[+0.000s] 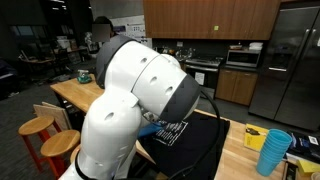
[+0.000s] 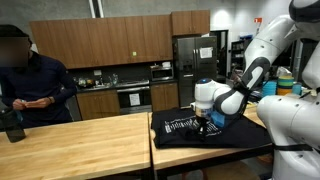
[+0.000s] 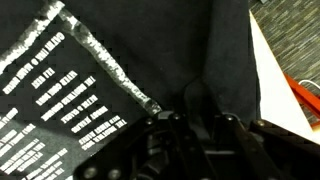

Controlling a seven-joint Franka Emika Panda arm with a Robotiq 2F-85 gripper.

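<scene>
A black cloth [image 2: 172, 135] with a white striped print [image 3: 70, 95] lies on the wooden table. Low over that cloth, my gripper [image 2: 204, 127] points downward. In the wrist view the gripper stands open at the bottom of the picture, its dark fingers close to the fabric and hard to tell from it. Whether they touch the cloth is unclear. A fold of the fabric rises to the right of the fingers, near the table edge. My own arm [image 1: 150, 85] hides the gripper in exterior view 1.
Blue cups [image 1: 272, 152] stand at the table's right side, near a yellow item [image 1: 256, 137]. Bare tabletop [image 2: 75, 148] lies left of the cloth. An orange object [image 3: 303, 93] shows beyond the table edge. A person [image 2: 38, 75] stands at far left.
</scene>
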